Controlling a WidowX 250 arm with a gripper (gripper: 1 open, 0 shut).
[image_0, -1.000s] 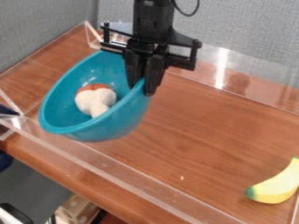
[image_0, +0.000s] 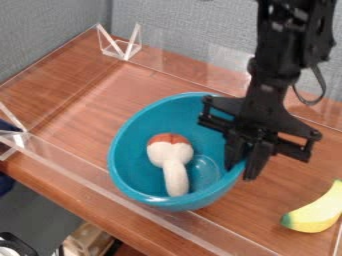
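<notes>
My black gripper (image_0: 238, 145) is shut on the right rim of a teal bowl (image_0: 140, 180), which sits low over the wooden tabletop at the centre. Inside the bowl lies a white toy mushroom (image_0: 173, 160) with an orange-red cap. To the lower right, a yellow banana (image_0: 318, 208) with a green tip lies on the wood, apart from the bowl.
Wooden table (image_0: 76, 108) is clear at the back left. Clear rails and small white wire frames (image_0: 119, 42) line its edges. A grey wall stands behind, and the front left drops to a darker area with cardboard.
My gripper has carried the bowl to the right and down, toward the front of the table, with the mushroom inside. The banana has not moved.
</notes>
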